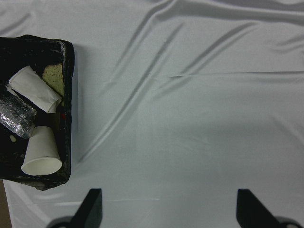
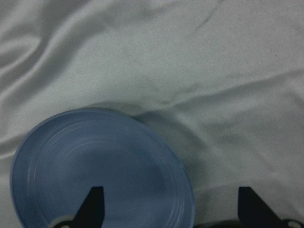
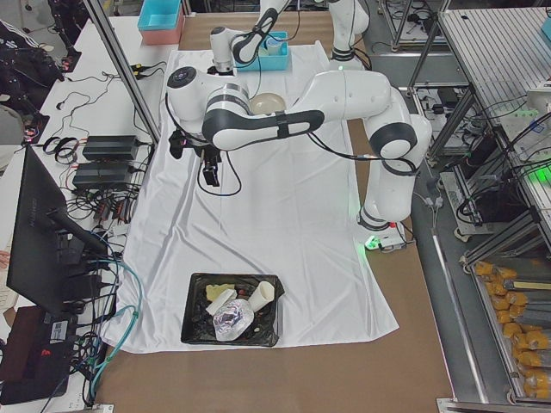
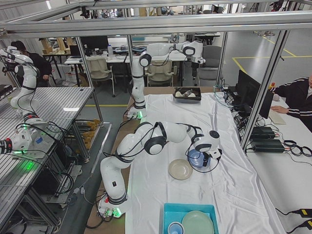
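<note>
My right gripper hangs open just above a blue plate (image 2: 95, 156) on the white cloth (image 4: 204, 204), with nothing between its fingers. A beige plate (image 4: 180, 169) lies beside the blue one. My left gripper is open and empty, above bare cloth beside a black tray (image 1: 66, 118). That tray holds a white paper cup (image 1: 42, 154), a crumpled white paper item (image 1: 35, 89), foil (image 1: 15, 114) and a yellow sponge-like piece (image 1: 53, 75).
At the other end of the table, a teal bin (image 4: 170, 209) holds a green plate (image 4: 197, 224) and a cup (image 4: 175, 229). A monitor (image 3: 43, 241), cables and equipment stand along one side. The middle of the cloth is largely clear.
</note>
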